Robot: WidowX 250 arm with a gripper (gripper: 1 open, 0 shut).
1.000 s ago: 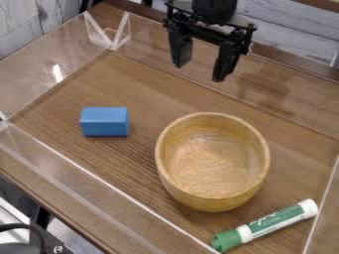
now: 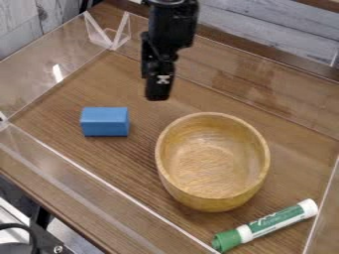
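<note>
My black gripper (image 2: pixel 159 77) hangs over the wooden table in the upper middle, open as far as its dark shape shows. Below it to the left lies a blue block (image 2: pixel 105 121). A yellow bowl (image 2: pixel 212 174) sits empty below and right of it. A green and white tube (image 2: pixel 265 224) lies at the bottom right, apart from the bowl.
The wooden table (image 2: pixel 265 94) is clear at the back right. Pale walls edge it at the back and left, with a clear corner bracket at the upper left. A black cable shows at the bottom left corner.
My gripper has moved left and down toward the side of the blue block, turning as it moved. The block, bowl and tube have stayed in place.
</note>
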